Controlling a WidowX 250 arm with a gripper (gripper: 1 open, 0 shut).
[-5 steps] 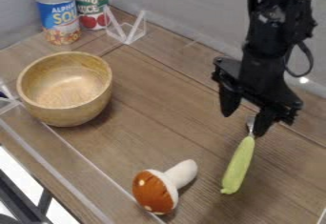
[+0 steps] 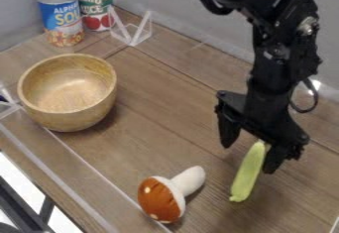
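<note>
The black gripper [image 2: 249,148] hangs over the right part of the wooden table, fingers open and lowered around the upper end of a long pale green object [image 2: 247,174]. Whether the fingers touch it cannot be told. An orange-and-white toy mushroom [image 2: 162,198] lies at the front, left of the green object. A wooden bowl [image 2: 67,90] stands on the left.
Two cans, a blue one [image 2: 62,17] and a red one [image 2: 95,4], stand at the back left beside a clear plastic stand [image 2: 131,27]. The middle of the table [image 2: 163,98] is clear. A wall runs along the back.
The gripper has moved down and slightly left, and its fingers now overlap the green object's upper end. The other things have stayed in place.
</note>
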